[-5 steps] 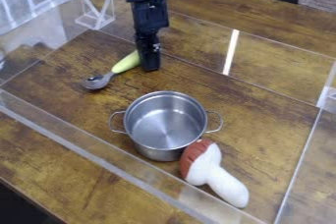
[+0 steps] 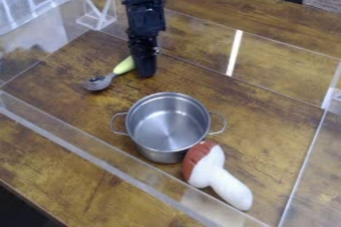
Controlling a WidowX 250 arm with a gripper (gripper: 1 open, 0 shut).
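Observation:
My black gripper (image 2: 144, 64) reaches down to the table at the upper middle, beside a pale yellow-green object (image 2: 126, 65) that it partly covers. The metal bowl of a spoon (image 2: 98, 82) lies just left of and below that object, which is its handle. The fingertips are too small and dark to tell how far apart they are or whether anything is between them.
A steel two-handled pot (image 2: 168, 126) stands below the gripper. A red-and-white toy mushroom (image 2: 221, 178) lies right of the pot. Clear low walls surround the wooden table (image 2: 260, 102), with free room at the right and lower left.
The arm and gripper have shifted slightly, now covering a little more of the yellow-green object. The pot, mushroom and spoon look unmoved.

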